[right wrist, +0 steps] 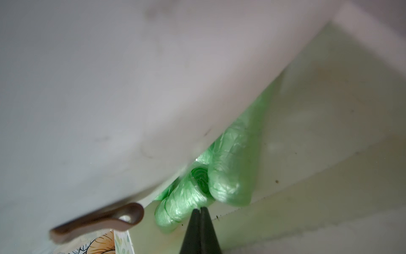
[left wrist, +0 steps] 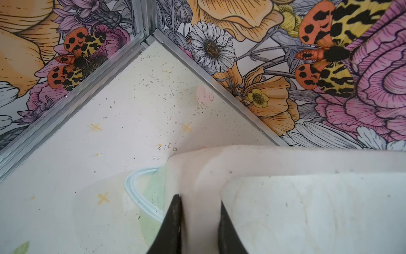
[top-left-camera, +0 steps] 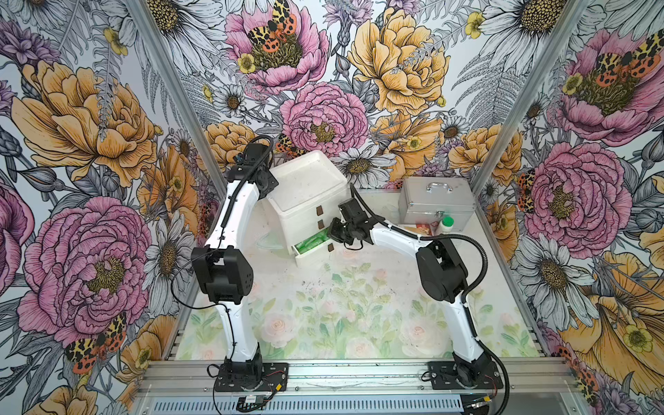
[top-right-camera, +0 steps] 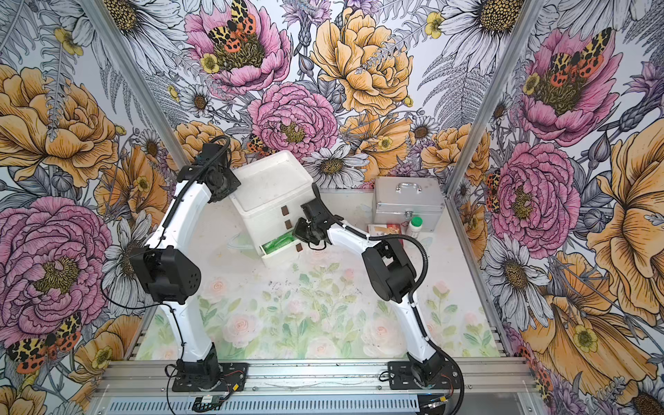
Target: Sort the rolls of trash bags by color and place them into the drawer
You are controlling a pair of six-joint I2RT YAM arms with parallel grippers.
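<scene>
A white drawer cabinet (top-left-camera: 303, 176) stands at the back, its bottom drawer (top-left-camera: 306, 257) partly out with several green bag rolls (right wrist: 232, 165) inside, half covered by the cabinet body in the right wrist view. My left gripper is shut on the white rim at a top corner of the cabinet (left wrist: 291, 163). My right gripper is shut, nothing visible between its fingertips, at the front of the bottom drawer, beside the rolls.
A silver metal case (top-right-camera: 408, 197), a bottle with green cap (top-right-camera: 415, 224) and a partly hidden orange-red item stand at the back right. The table's front middle is clear.
</scene>
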